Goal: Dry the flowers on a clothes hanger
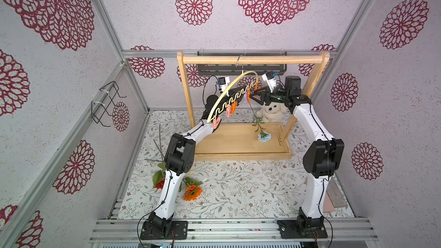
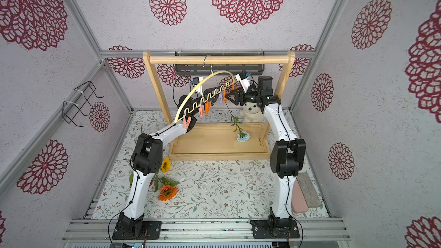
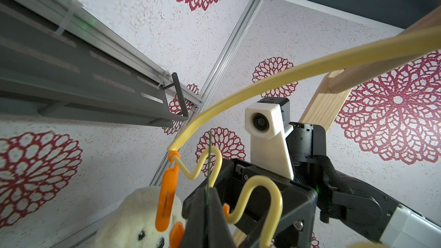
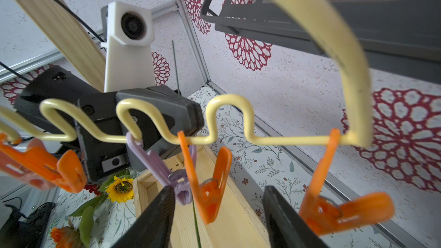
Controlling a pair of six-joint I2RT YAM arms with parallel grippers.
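Observation:
A yellow hanger (image 1: 228,87) with orange, pink and lilac clips hangs from the wooden rack (image 1: 206,59). A light-blue flower (image 1: 264,136) dangles head down; its green stem runs up among the clips. My left gripper is behind the hanger, shut, the thin stem showing at its fingertips in the left wrist view. My right gripper stands open at the near side, facing an orange clip (image 4: 209,202) and a lilac clip (image 4: 181,188) that lie between and just beyond its fingers.
A wooden tray (image 1: 238,157) stands beneath the rack. A white plush toy (image 1: 271,114) sits behind the tray. Loose orange, yellow and red flowers (image 1: 193,193) lie at front left. The front middle of the table is clear.

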